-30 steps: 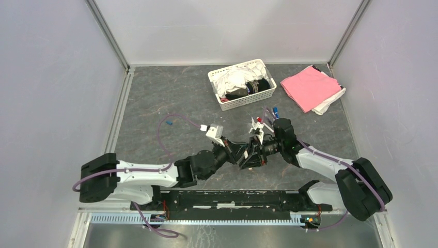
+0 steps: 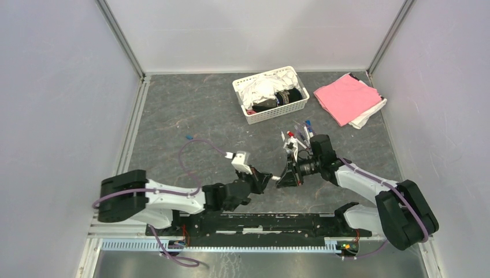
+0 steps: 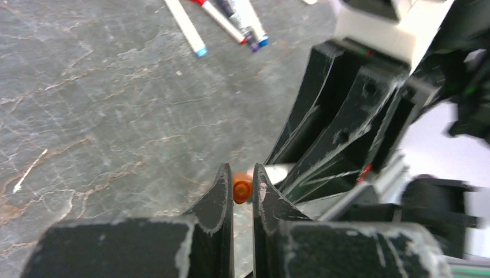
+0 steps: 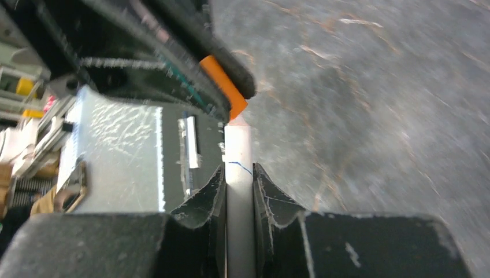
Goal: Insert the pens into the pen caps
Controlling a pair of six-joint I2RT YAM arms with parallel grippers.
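My left gripper (image 2: 264, 179) and right gripper (image 2: 282, 179) face each other over the lower middle of the table. In the left wrist view, the left gripper is shut on an orange cap (image 3: 241, 190); the white pen (image 3: 271, 173) in the other gripper meets it from behind. In the right wrist view, the right gripper is shut on the white pen (image 4: 238, 145), whose pale tip points at the orange cap (image 4: 225, 81). How far the tip is inside the cap cannot be told.
Loose pens (image 3: 185, 26) lie behind the grippers. A white basket (image 2: 248, 117) of cloths stands at the back, with folded pink cloth (image 2: 346, 98) to its right. The left of the table is mostly clear, apart from a small blue piece (image 2: 189, 137).
Both grippers have shifted slightly over the last second, the left one a little down in the top view. Both still meet at about the same place.
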